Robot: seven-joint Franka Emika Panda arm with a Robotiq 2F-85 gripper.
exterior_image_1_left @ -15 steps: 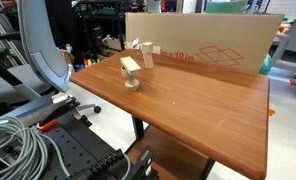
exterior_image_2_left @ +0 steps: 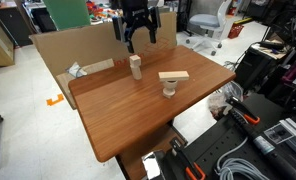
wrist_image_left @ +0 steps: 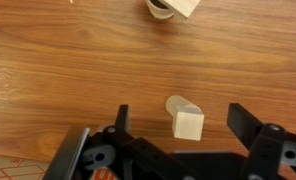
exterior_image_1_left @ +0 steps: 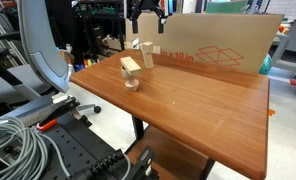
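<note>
Two wooden pieces stand on the brown table (exterior_image_2_left: pixel 110 119). Toward the back is a slim upright post with a pale block (wrist_image_left: pixel 188 125) on its top. Nearer the table's side edge, a wider pale plank (exterior_image_2_left: pixel 173 76) lies across a short round stand (exterior_image_2_left: pixel 169 89). Above the slim post hangs my gripper, its fingers wide apart with nothing between them. In the wrist view the block shows between the two fingers, lower than them. Exterior view 1 has the fingertips higher than the block, so they do not touch it.
A cardboard sheet (exterior_image_1_left: pixel 213 42) stands along the table's back edge. Most of the tabletop away from the two wooden pieces is bare. Coiled grey cable (exterior_image_1_left: pixel 16 150) lies on the dark surface at the near left.
My gripper has come down into exterior view 1 from above, where it was out of sight a second ago. The wooden pieces have stayed in place.
</note>
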